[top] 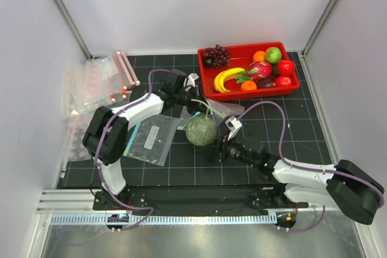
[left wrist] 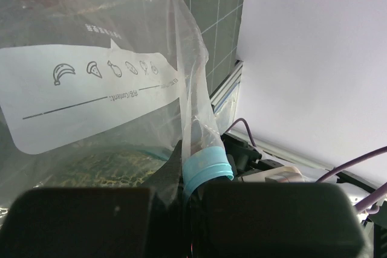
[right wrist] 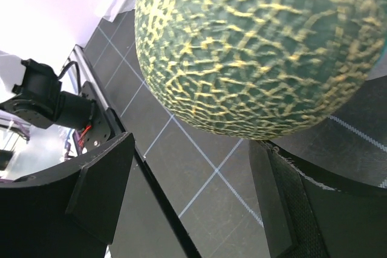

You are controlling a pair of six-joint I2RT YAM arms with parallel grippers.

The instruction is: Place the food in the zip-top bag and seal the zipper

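A netted green melon [top: 201, 130] with a pale stem sits in front of the clear zip bag [top: 225, 108]. My left gripper [top: 197, 106] is shut on the bag's edge by its blue zipper [left wrist: 205, 166], above the melon's back side. Through the bag, part of the melon shows low in the left wrist view; whether it lies inside the mouth I cannot tell. My right gripper [top: 216, 150] is at the melon's front right, low by the table. Its fingers stand apart with nothing between them, and the melon [right wrist: 260, 46] looms just beyond the fingertips [right wrist: 266, 149].
A red tray [top: 266, 92] of fruit stands at the back right. Another flat bag [top: 149, 140] lies left of the melon, and more bags [top: 91, 98] are stacked at the far left. Front-centre tiles are free.
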